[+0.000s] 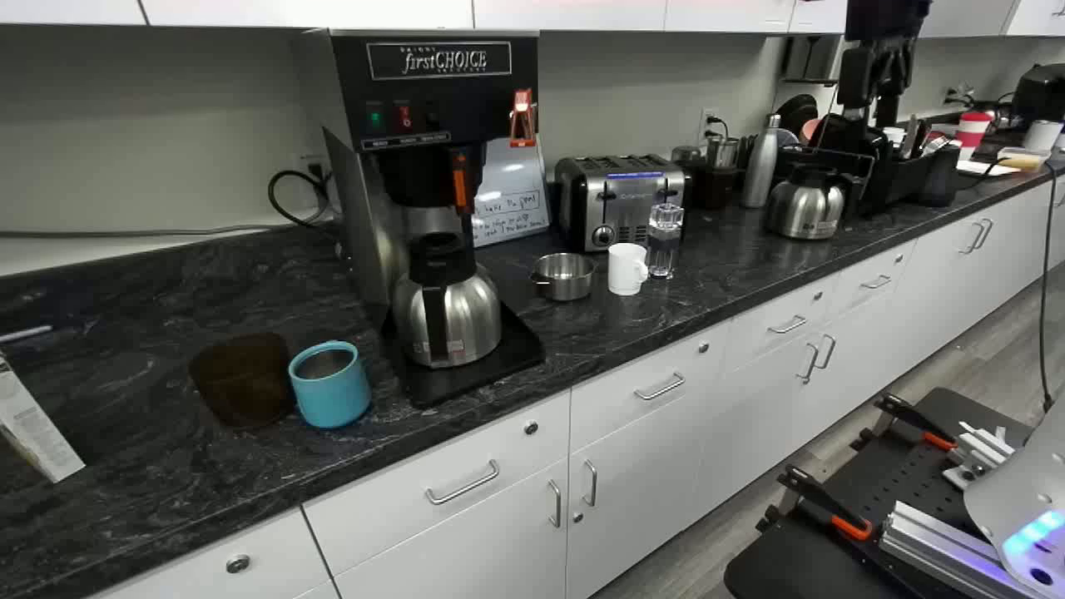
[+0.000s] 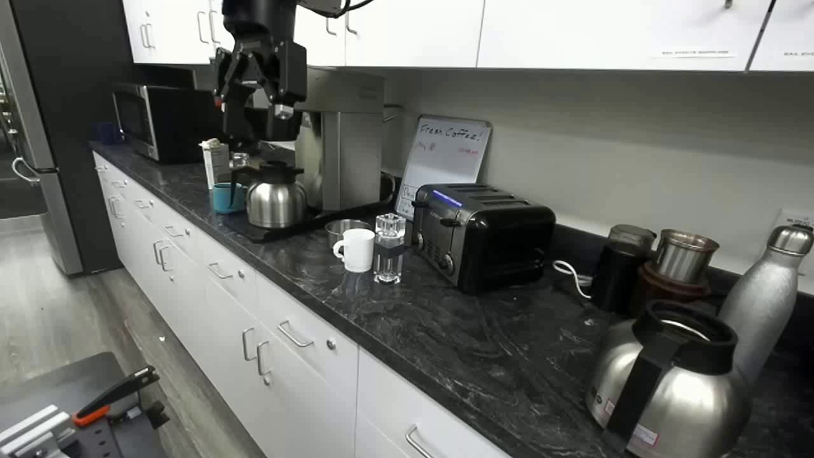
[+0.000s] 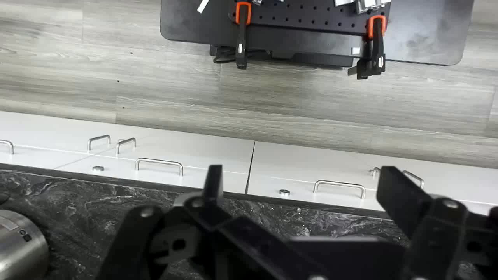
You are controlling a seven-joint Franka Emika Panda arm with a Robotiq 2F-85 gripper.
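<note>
My gripper (image 2: 257, 122) hangs high over the counter in exterior view 2, well above the worktop. In the wrist view the gripper is open, its fingers wide apart with nothing between them. On the counter stand a white mug (image 1: 626, 269), a clear glass grinder-like bottle (image 1: 664, 241) and a small steel bowl (image 1: 564, 275), grouped in front of the toaster. A turquoise mug (image 1: 329, 383) is left of the coffee maker (image 1: 354, 220). A steel carafe (image 1: 449, 314) sits on the maker's base; a second steel carafe (image 2: 668, 389) stands at the near right.
The toaster (image 2: 484, 233) stands near the wall, with a whiteboard (image 2: 446, 156) behind it. A steel bottle (image 1: 761, 165) is farther along. White wall cabinets (image 2: 580, 30) overhang the back. Counter between toaster and near carafe is mostly free.
</note>
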